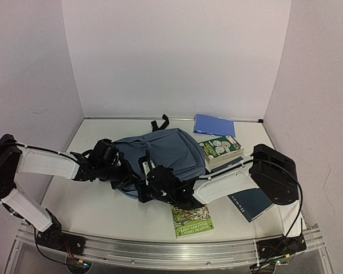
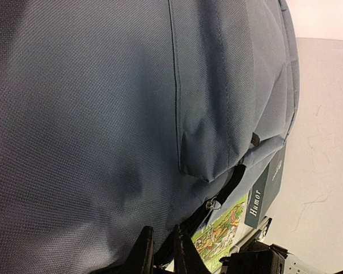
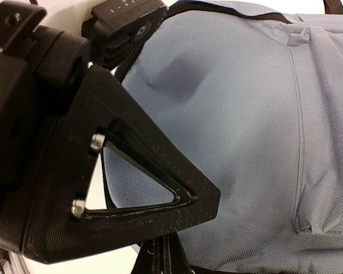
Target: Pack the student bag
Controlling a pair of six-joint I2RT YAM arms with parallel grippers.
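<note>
The grey-blue student bag lies flat in the middle of the table, its pocket side up. At its near left part my left gripper hangs over the dark zipper edge, its fingers apart; nothing clearly shows held between them. A metal zipper pull lies on that edge, away from the fingertips. Beside it my right gripper is shut at the bag's edge; whether fabric is between its fingers is hidden. A large black part of the left gripper covers much of the right wrist view.
A green book lies in front of the bag. To the right are a stack of books and a dark "Humor" book, partly under my right arm. A blue folder lies behind. The front left table is clear.
</note>
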